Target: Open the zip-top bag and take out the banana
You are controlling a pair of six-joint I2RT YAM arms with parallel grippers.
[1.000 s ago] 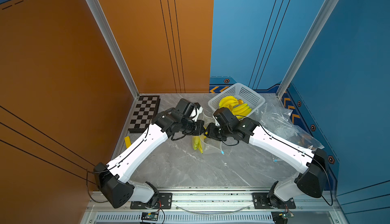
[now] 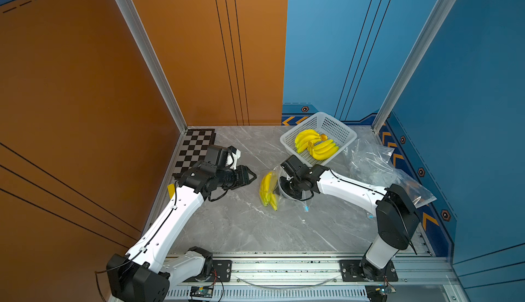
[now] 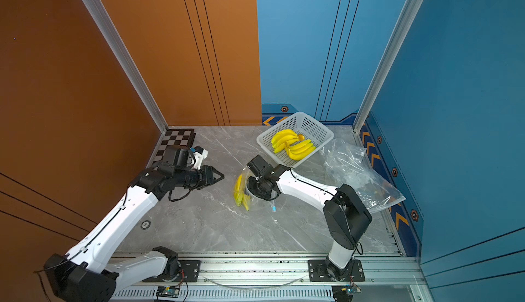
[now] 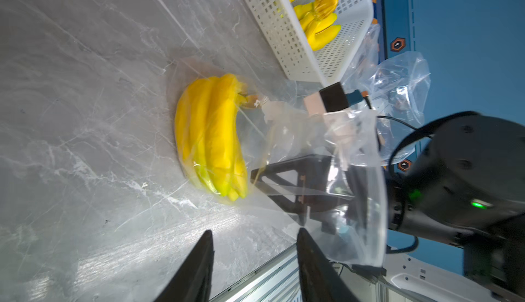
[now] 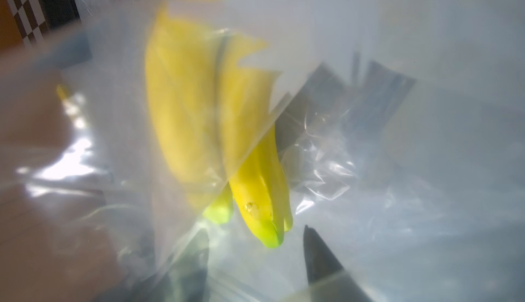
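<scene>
The clear zip top bag lies on the table with its mouth spread toward the right arm. Through its film shows a bunch of bananas, also visible in the top left view as yellow bananas. My right gripper stands open inside the bag's mouth, film around it and in front of its camera. The banana tips hang just ahead of its fingers. To the left, clear of the bag, my left gripper is partly open with nothing between its fingers.
A white basket with more bananas stands at the back. Another clear bag lies along the right wall. A checkered board sits at the back left. The table's front middle is clear.
My left gripper has drawn back leftward, away from the bag. The right gripper has shifted slightly down toward the front and now sits in the bag's mouth. The bananas show more openly.
</scene>
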